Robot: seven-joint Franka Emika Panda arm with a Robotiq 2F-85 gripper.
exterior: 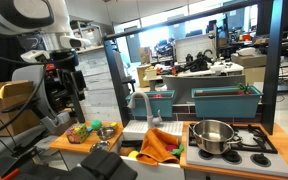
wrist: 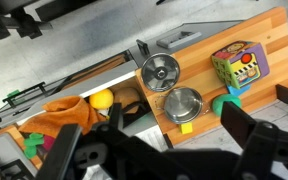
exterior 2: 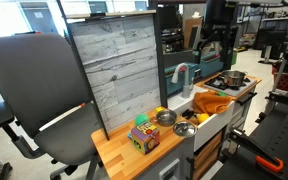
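High at the left of exterior view 1, my gripper hangs above the counter, open, with nothing between its fingers. Below it in the wrist view are a small metal bowl (wrist: 183, 104), a round metal lid or strainer (wrist: 160, 72) and a colourful box (wrist: 240, 65). A green item (wrist: 225, 103) sits beside the box. An orange cloth (exterior: 159, 147) drapes over the sink (exterior: 170, 127). Near the cloth lies a yellow round item (wrist: 102, 99). On the stove (exterior: 244, 157) stands a steel pot (exterior: 214, 136).
A tall faucet (exterior: 142, 106) rises behind the sink. Blue-green bins (exterior: 224, 105) stand on the back ledge, under a black overhead bar (exterior: 174, 32). A white plank panel (exterior 2: 119, 70) borders the counter's left part. Bare wood (exterior 2: 124, 158) shows around the box.
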